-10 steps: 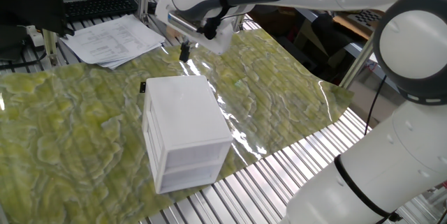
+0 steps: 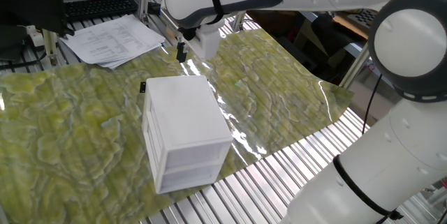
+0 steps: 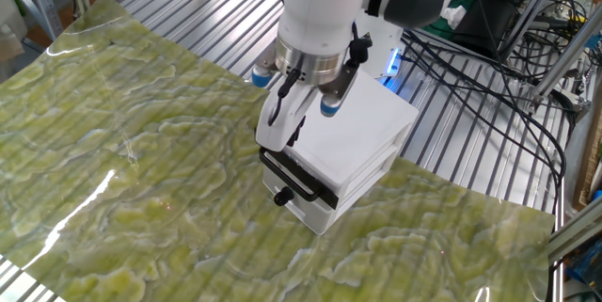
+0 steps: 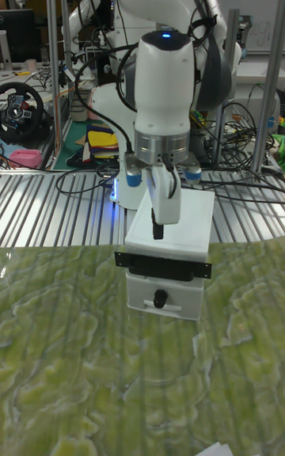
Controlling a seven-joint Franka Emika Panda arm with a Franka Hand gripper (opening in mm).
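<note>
A white drawer cabinet [image 2: 185, 116] stands upright on the green marbled sheet. Its front carries a black bar handle [image 4: 165, 267], with a black knob [image 4: 160, 298] on the drawer below. My gripper [image 4: 157, 230] points down above the cabinet's top, near its front edge, in the third exterior view. The same gripper [image 3: 295, 133] appears just behind the handle in the second exterior view. Its dark fingertips [image 2: 181, 51] show as one narrow piece, shut, with nothing visible between them. Whether they touch the cabinet cannot be told.
Papers [image 2: 115, 40] lie at the sheet's far edge, close to a keyboard [image 2: 101, 8]. The green sheet [image 3: 122, 151] is bare in front of the cabinet and to its sides. Behind it run metal slats [image 4: 42, 203] and loose cables [image 3: 499, 104].
The hand has turned about its vertical axis, from broadside toward edge-on, and its fingertips have shifted slightly left. The cabinet has stayed where it was.
</note>
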